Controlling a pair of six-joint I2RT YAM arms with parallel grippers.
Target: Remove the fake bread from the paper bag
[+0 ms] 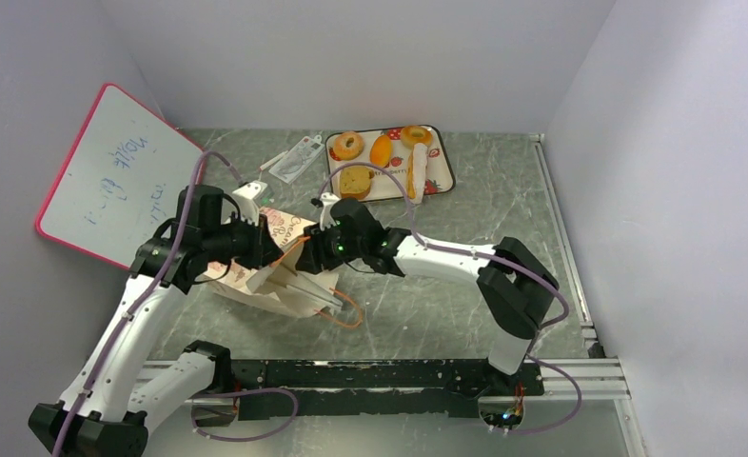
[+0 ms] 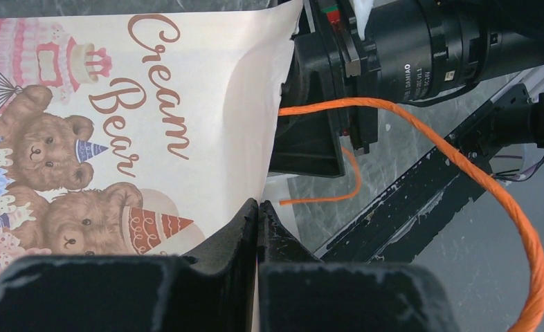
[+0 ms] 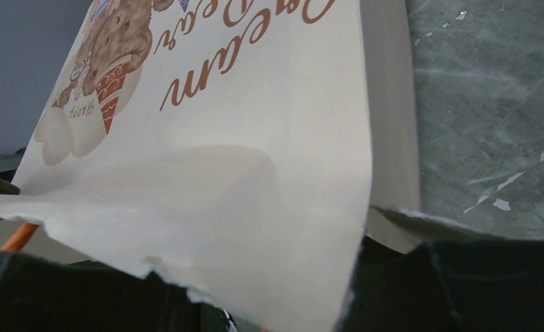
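Observation:
The cream paper bag (image 1: pixel 285 290) with bear print and orange rope handles lies on its side on the table, its printed face (image 2: pixel 82 152) filling much of both wrist views. My left gripper (image 1: pixel 270 255) is shut on the bag's edge beside a handle. My right gripper (image 1: pixel 311 252) is at the bag's mouth, close to the left one; in the right wrist view the torn-edged paper (image 3: pixel 269 207) covers most of the space between its dark fingers, so its opening is hard to judge. No bread inside the bag is visible.
A strawberry tray (image 1: pixel 389 190) with several bread pieces stands at the back. A whiteboard (image 1: pixel 113 181) leans at the left, with a card (image 1: pixel 296 160) near the tray. The table's right side (image 1: pixel 484 209) is clear.

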